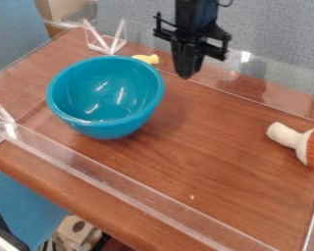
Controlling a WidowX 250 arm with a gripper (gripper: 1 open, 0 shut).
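The black gripper (186, 69) hangs at the top centre over the back of the wooden table, behind and above a teal bowl (105, 98), shut with nothing visible between its fingers. A small yellow object (145, 59) lies behind the bowl, left of the gripper. A white mushroom-like toy with an orange cap (300, 145) lies on its side at the right.
The wooden table (186, 186) is clear in the middle and front. Clear edging and clear triangular braces (107, 39) line the sides, with a grey wall at the back.
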